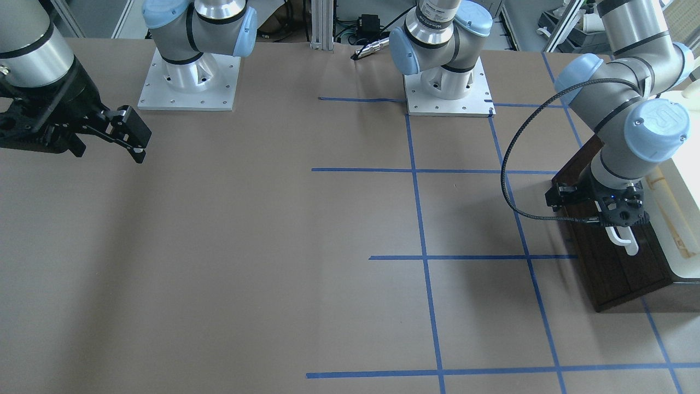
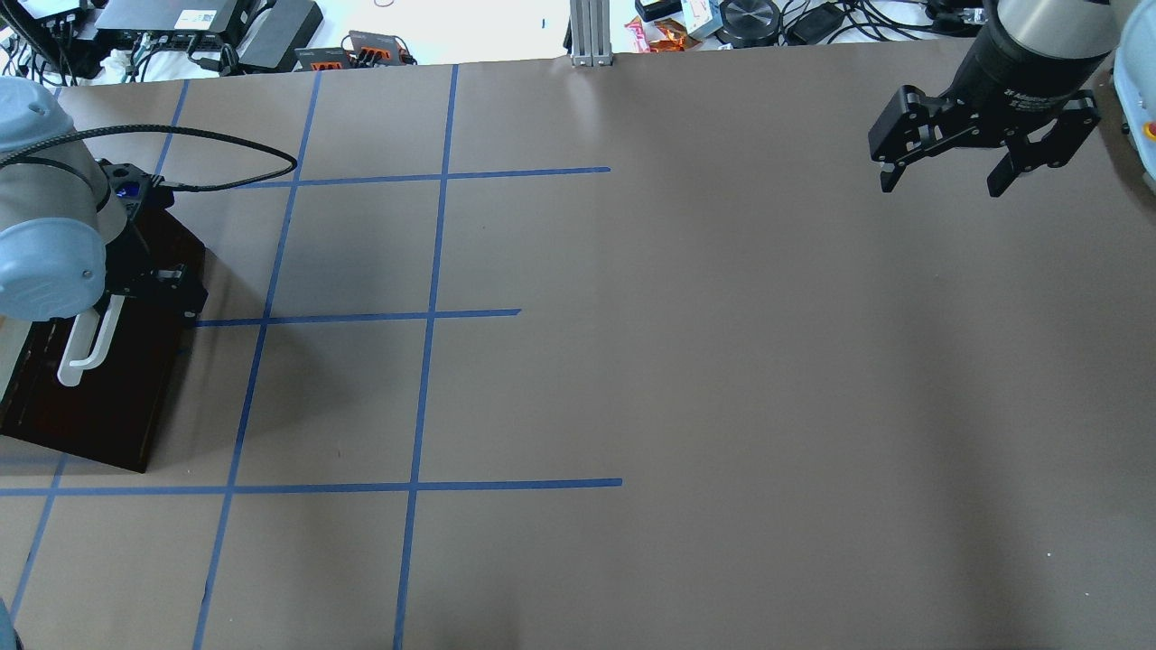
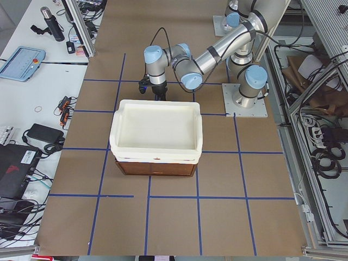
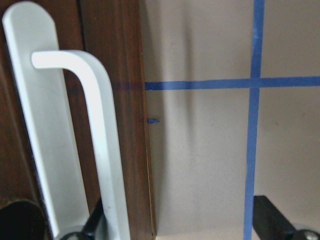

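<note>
A dark wooden cabinet (image 1: 617,276) with a pale lining sits at the right in the front view; from the left view it carries a white tray-like top (image 3: 156,130). Its white handle (image 4: 102,130) runs upright in the wrist view. The gripper (image 1: 600,200) is down at that handle, also seen in the top view over the cabinet's side. In the wrist view its dark fingers stand wide apart, one at the handle's lower part, the other over the table to the right. The handle is not between them in a clear grasp.
The taped table (image 2: 704,379) is mostly clear. A second black gripper (image 2: 981,141) hangs over the table's far side in the top view. Other arm bases (image 1: 187,98) stand along the back edge.
</note>
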